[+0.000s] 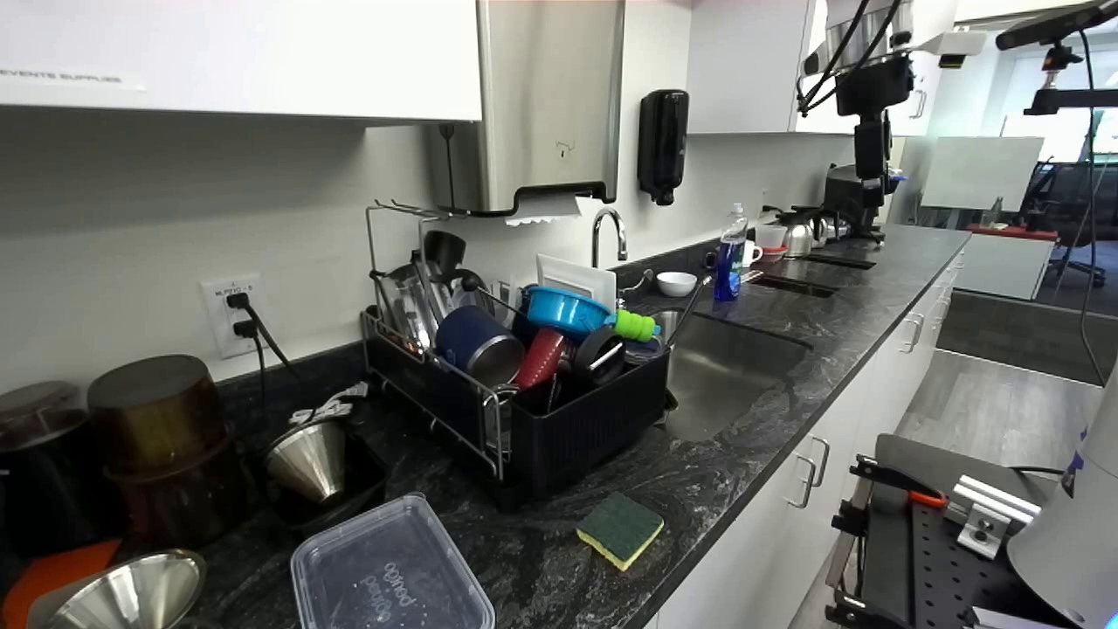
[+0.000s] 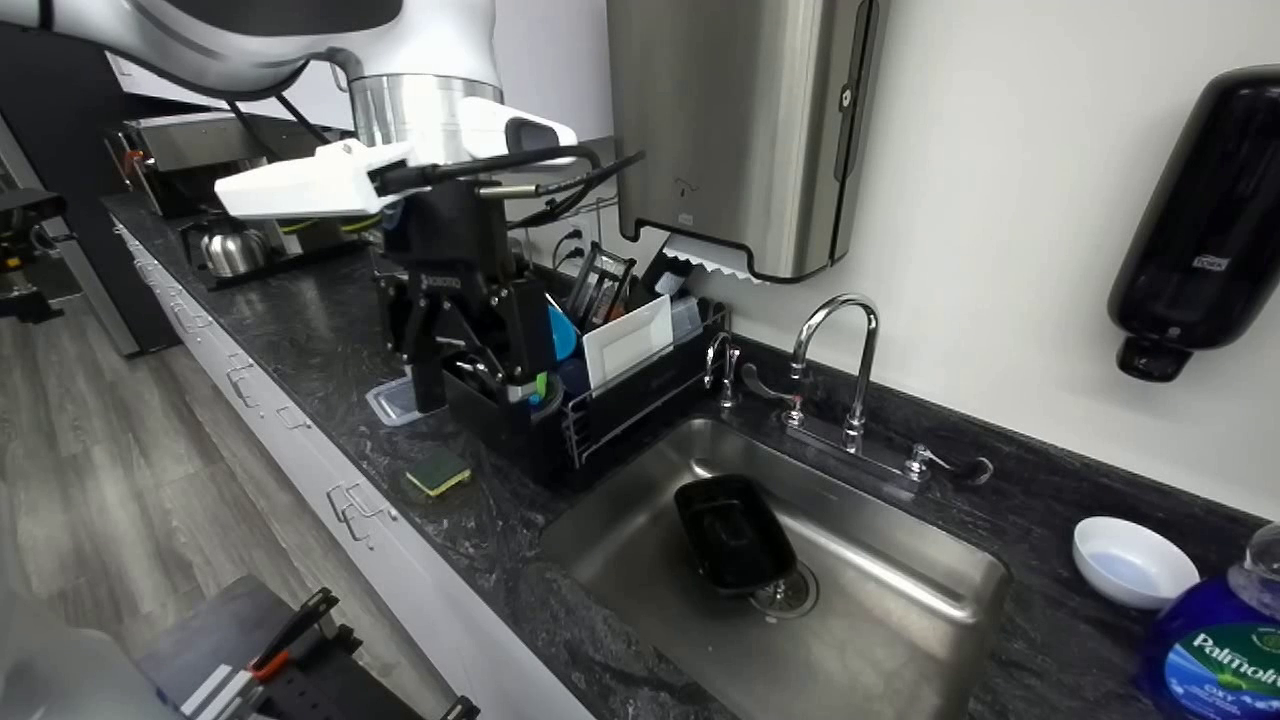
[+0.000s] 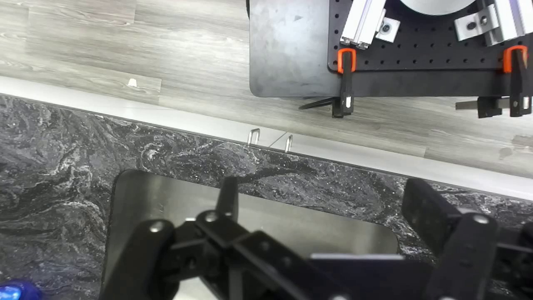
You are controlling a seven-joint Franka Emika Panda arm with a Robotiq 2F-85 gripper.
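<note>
High over the counter, my gripper (image 2: 474,396) points downward, its fingers apart. In the wrist view the gripper is spread wide, with the sink and dark counter below and nothing held between the fingers. Exterior view 1 shows the gripper (image 1: 871,173) above the counter at the far right, clear of the surface. A green and yellow sponge (image 1: 620,529) lies flat near the counter's front edge. Inside the steel sink (image 2: 894,630) rests a black container (image 2: 734,534) beside the drain. A clear plastic container (image 1: 392,571) sits on the counter left of the sponge.
A crowded black dish rack (image 1: 587,440) stands beside the sink, with a blue bowl (image 1: 566,310) and a white board (image 2: 630,342) in it. The faucet (image 2: 858,360) rises behind the sink. A white bowl (image 2: 1134,560) and blue soap bottle (image 2: 1224,654) stand beyond.
</note>
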